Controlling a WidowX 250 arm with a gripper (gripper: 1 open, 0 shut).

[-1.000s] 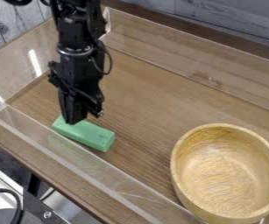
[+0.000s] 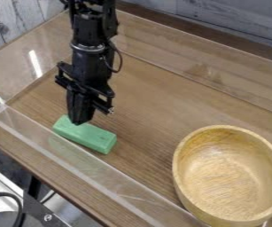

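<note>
A green rectangular block lies on the wooden table at the lower left, long side slanting toward the lower right. Just above it hangs the black arm's gripper, its narrow tip pointing down and looking shut, with nothing visible between its fingers. Whether the tip touches the block cannot be told from this angle.
A large round tan bowl sits at the lower right. The wooden table is clear in the middle and at the back. A clear edge strip runs along the front left, with cables beyond it.
The arm has shifted a little to the right in the view, over the block, and its pose has turned slightly. The block and bowl have stayed in place.
</note>
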